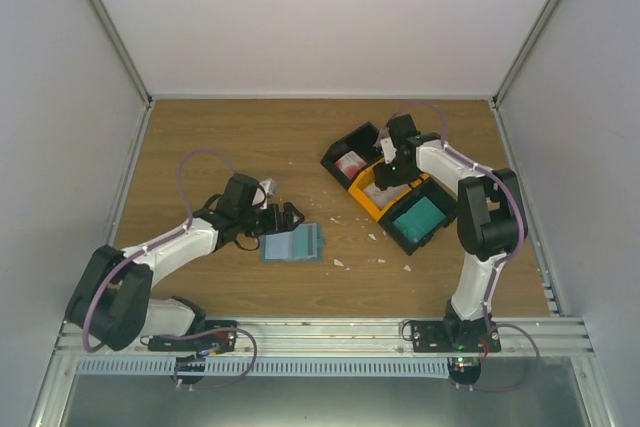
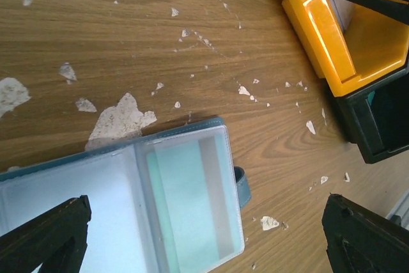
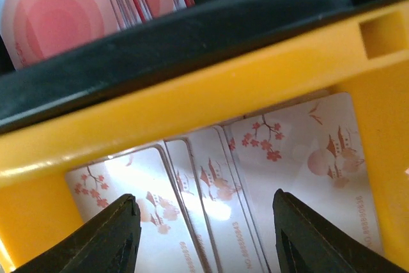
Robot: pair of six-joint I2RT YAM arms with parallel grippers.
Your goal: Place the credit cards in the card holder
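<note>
The blue card holder (image 1: 292, 243) lies open on the table, its clear pockets showing in the left wrist view. My left gripper is open above it, nothing between its fingers. White cards with red blossoms (image 3: 294, 158) lie in the yellow bin (image 1: 366, 201), several of them overlapping. Over these cards my right gripper stands open, with card surfaces visible between and beyond its fingertips. Whether the fingers touch any card cannot be told. In the top view the right gripper partly covers the yellow bin.
Joined to the yellow bin are a black bin (image 1: 335, 155) with red-and-white cards (image 1: 350, 164) and another black bin (image 2: 361, 129) with green contents (image 1: 418, 219). Pale chips (image 2: 124, 121) mark the wood. The left and back of the table are clear.
</note>
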